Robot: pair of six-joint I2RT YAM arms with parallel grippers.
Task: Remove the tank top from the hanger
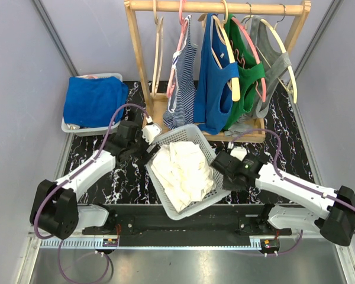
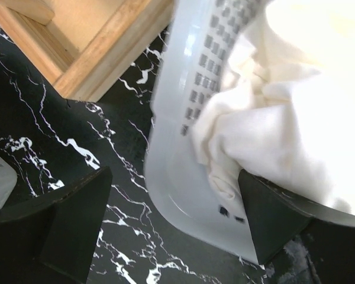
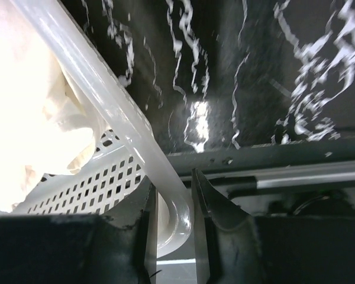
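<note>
On the wooden rack hang a striped tank top point(image 1: 181, 89), a blue tank top point(image 1: 212, 89), a green tank top point(image 1: 247, 83) and a grey tank top point(image 1: 272, 74), each on a hanger. White cloth point(image 1: 180, 171) lies bunched in the grey plastic basket point(image 1: 196, 207) in front of the rack. My right gripper is shut on that basket's front-right corner rim. At its back-left corner my left gripper stands open, one finger outside the wall over the table and the other on the inner side near the cloth.
A second basket point(image 1: 83, 131) with a blue cloth point(image 1: 93, 100) over it stands at the back left. An empty wooden hanger point(image 1: 157, 59) hangs at the rack's left end. The dark marbled table point(image 1: 115, 186) is bare left of the grey basket.
</note>
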